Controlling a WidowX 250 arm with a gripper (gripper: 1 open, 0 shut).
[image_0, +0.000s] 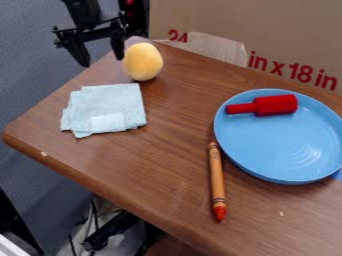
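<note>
My black gripper (98, 48) hangs at the upper left, its fingers pointing down and apart, with nothing seen between them. Just right of and below it a yellow rounded object (143, 62) rests on the table. A folded pale blue cloth (103, 108) lies to the left of the middle. At the right, a red cylindrical object with a narrow handle (273, 105) lies on a blue plate (278, 147). An orange crayon (217, 182) lies beside the plate.
A large cardboard box (267, 40) stands along the back of the wooden table (134, 180). The table's left edge runs diagonally past the cloth. The middle and front-left of the table are clear.
</note>
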